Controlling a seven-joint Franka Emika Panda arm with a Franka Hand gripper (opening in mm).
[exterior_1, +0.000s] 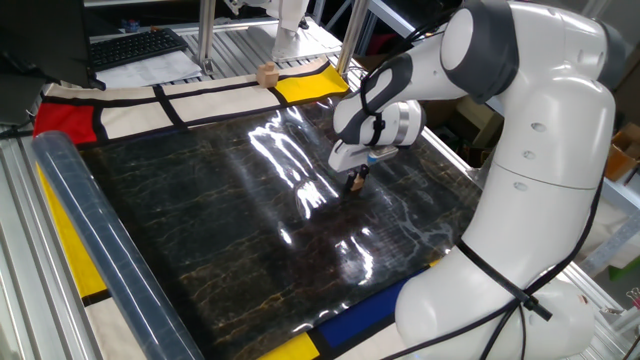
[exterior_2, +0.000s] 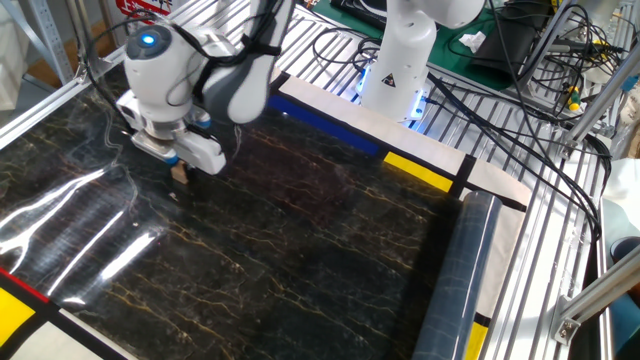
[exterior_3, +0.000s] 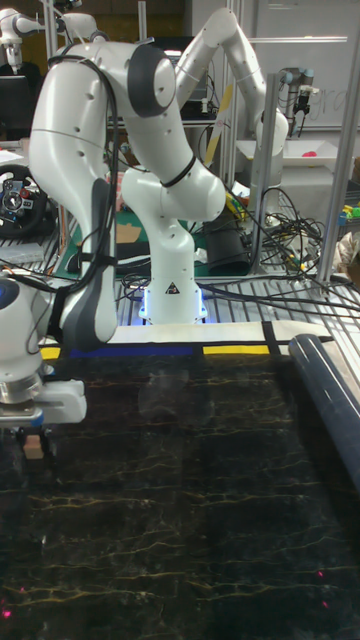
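A small wooden block (exterior_3: 34, 447) sits between the two dark fingers of my gripper (exterior_1: 356, 186), one finger on each side of it. The gripper is shut on this block, pointing down over the far right part of the dark marbled sheet in exterior view 1. In exterior view 2 the block (exterior_2: 179, 173) shows just below the white hand, at the upper left. Whether its underside touches the sheet cannot be told.
Another wooden block (exterior_1: 267, 75) stands on the patterned cloth's far border. A clear plastic roll (exterior_1: 112, 245) lies along the sheet's left side. Glare streaks the glossy marbled sheet (exterior_1: 200, 240), whose middle is bare.
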